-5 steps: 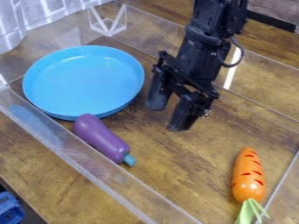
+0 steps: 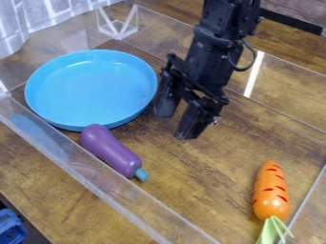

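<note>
The black gripper (image 2: pixel 186 112) hangs over the wooden floor in the upper middle, just right of a blue bowl (image 2: pixel 90 89). Its fingers are dark against the wood, and they are open. A purple eggplant toy (image 2: pixel 110 149) lies below the bowl at the lower left. An orange carrot toy (image 2: pixel 270 193) with green top lies at the lower right.
Clear side walls (image 2: pixel 95 204) edge the workspace. A blue object (image 2: pixel 8 229) sits outside at the bottom left. The middle of the wooden surface is bare.
</note>
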